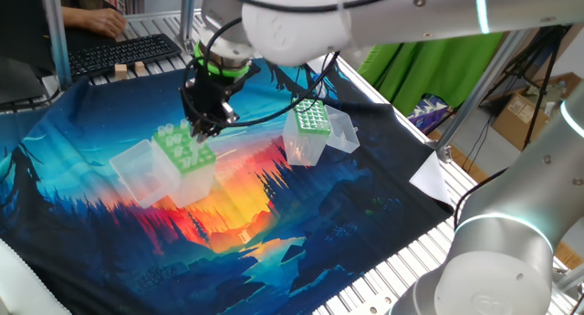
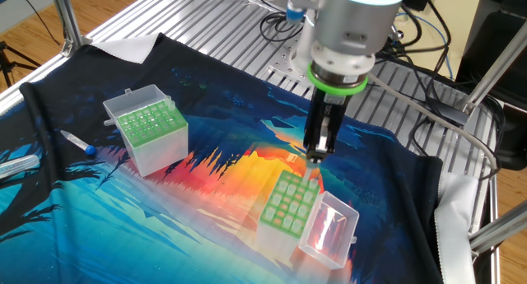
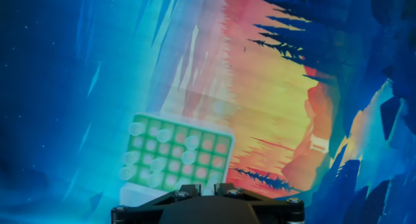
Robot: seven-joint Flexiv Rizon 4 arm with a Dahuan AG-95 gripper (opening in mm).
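A clear box with a green rack top holds several translucent pipette tips; its clear lid hangs open at one side. Above the rack's edge, my gripper points down, its fingers close together. A pale, translucent tip shows between and below them, reaching to the rack; whether its lower end is still in a hole is hidden. From the wrist, the rack shows tips in some holes, others empty, and my fingers cover its near edge.
A second clear box with a green rack stands apart with its lid open. A blue-capped marker and a white pen lie on the patterned cloth. Free cloth separates the boxes.
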